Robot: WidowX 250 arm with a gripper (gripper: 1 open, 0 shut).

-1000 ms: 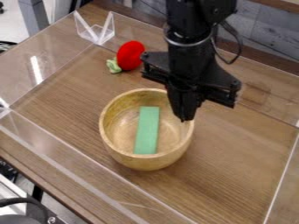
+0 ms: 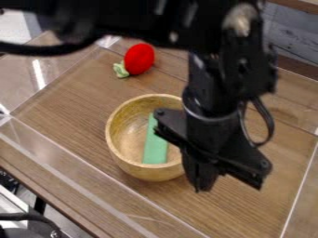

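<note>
My gripper [image 2: 199, 163] is a large black body that fills the right middle of the camera view, its lower end over the right side of a yellow bowl [image 2: 125, 130]. Its fingertips are hard to make out against the dark housing. In the bowl lies a green block [image 2: 154, 147], partly hidden behind the gripper.
A red round object [image 2: 139, 58] with a small green piece beside it sits at the back left of the wooden table [image 2: 74, 112]. The table's right part below the gripper is bare. Black cables run at the lower left corner.
My gripper has moved lower in the view and toward the front, growing larger and now covering more of the bowl. The bowl and block appear in place.
</note>
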